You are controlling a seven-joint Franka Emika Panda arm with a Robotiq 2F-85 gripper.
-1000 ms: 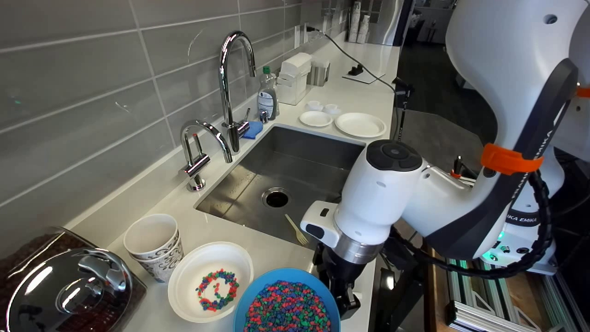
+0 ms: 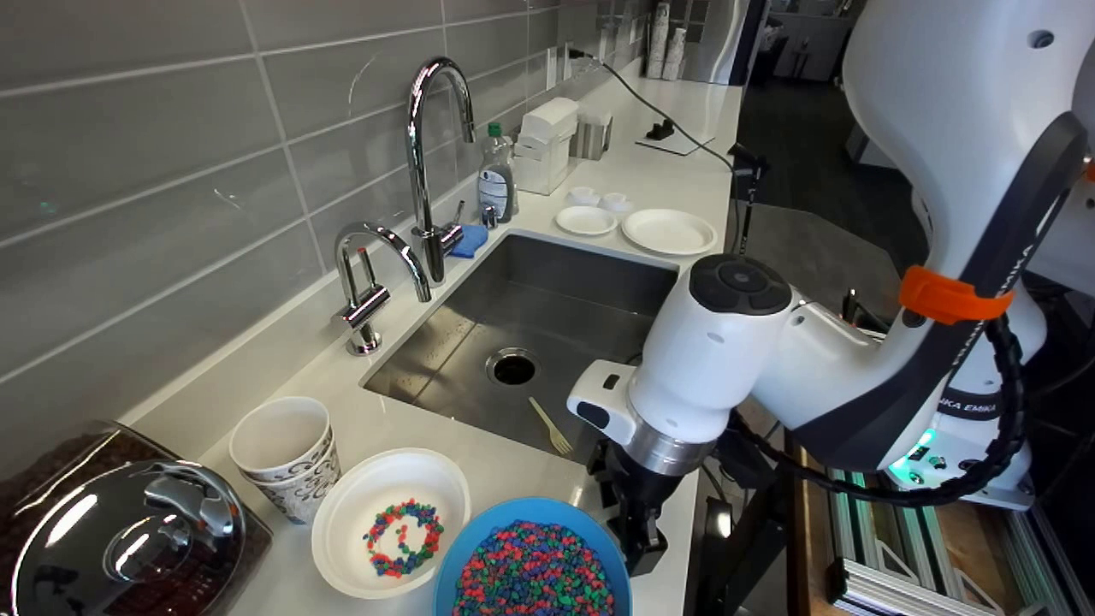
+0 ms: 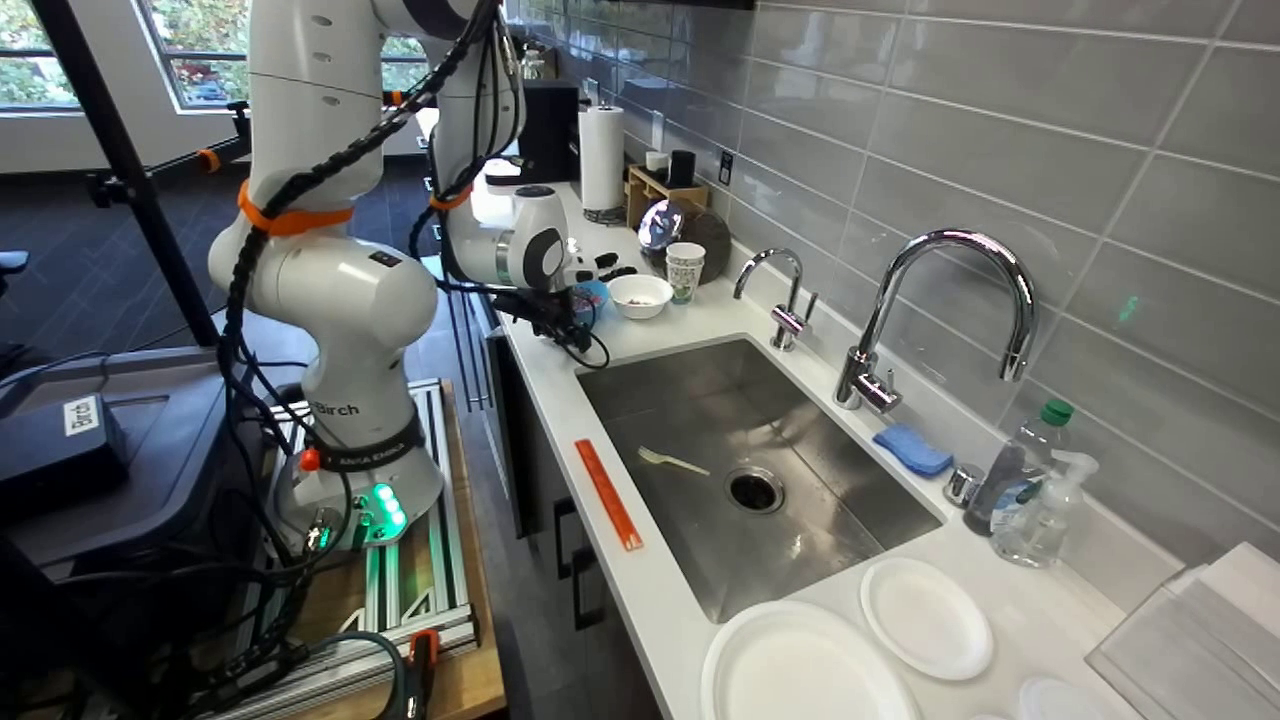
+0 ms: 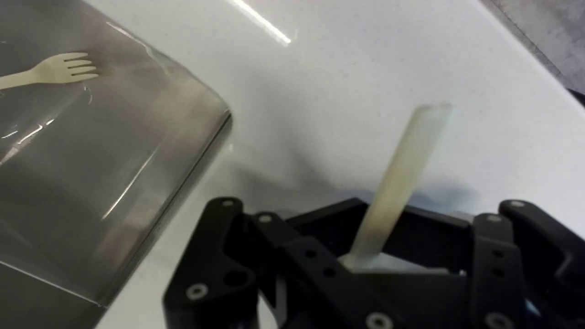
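My gripper is shut in the wrist view, with a thin pale strip [image 4: 408, 159] running up between its fingers. It looks like a utensil handle; its lower end is hidden among the dark fingers. White counter lies behind it. In exterior view 1 the gripper [image 2: 644, 549] points down just right of a blue bowl [image 2: 443, 590] full of red, green and blue bits. Left of that, a white bowl [image 2: 344, 513] holds a few such bits. A pale fork [image 2: 551, 426] lies in the sink.
The steel sink [image 2: 462, 334] opens behind the bowls, with two faucets along the wall. Patterned cups [image 2: 298, 488] and a lidded glass container [image 2: 133, 544] stand left. An orange-red strip [image 3: 608, 494] lies on the front counter edge. White plates [image 3: 798, 672] sit beyond the sink.
The arm and gripper have shifted slightly right and a little up in exterior view 1. The bowls and fork have stayed in place.
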